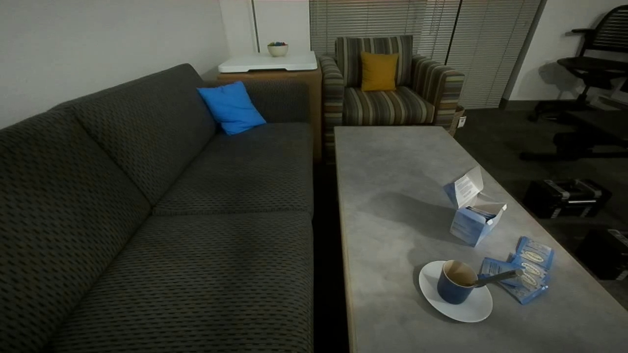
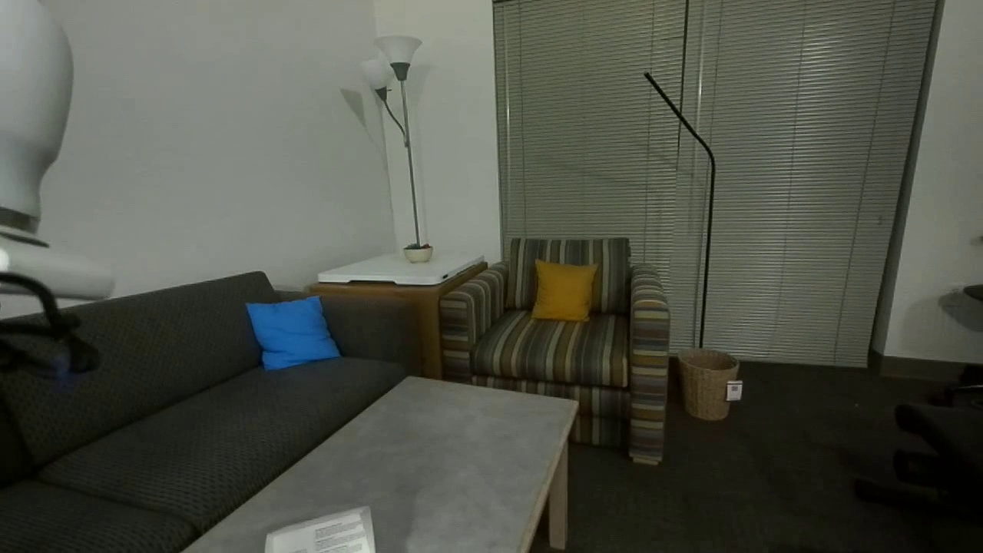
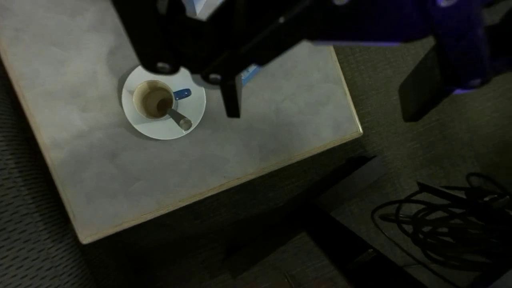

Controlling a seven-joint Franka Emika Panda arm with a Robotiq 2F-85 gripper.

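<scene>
A blue cup (image 1: 455, 285) with a pale inside stands upright on a white saucer (image 1: 430, 285) on the grey table. A spoon (image 1: 498, 277) leans in the cup, its handle sticking out over the rim. In the wrist view, the cup (image 3: 154, 100) is seen from above, left of my gripper. The gripper is open, its dark fingers (image 3: 231, 98) wide apart with nothing between them. It hangs above the table's edge and floor. Blue packets (image 1: 533, 271) lie right of the saucer, and an open blue-and-white box (image 1: 471, 224) stands behind.
A grey couch (image 1: 247, 264) runs along the table's left side, with a blue pillow (image 1: 234, 108). The striped armchair (image 2: 554, 355) is beyond the far end. Coiled cables (image 3: 441, 221) lie on the floor. The table's far left half is clear.
</scene>
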